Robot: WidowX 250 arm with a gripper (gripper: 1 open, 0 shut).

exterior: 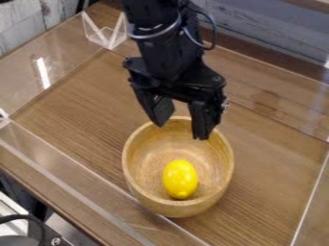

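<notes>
A yellow oval object [180, 179] lies in a tan oval bowl [135, 168] at the lower middle of the camera view. My black gripper [183, 123] hangs over the back part of the bowl, above and behind the yellow object and apart from it. Its two black fingers point down and stand apart, with nothing visible between them.
The wooden table [71, 115] is clear left of the bowl and at the right. A transparent object stands at the upper left edge, and a black cable shows at the lower left.
</notes>
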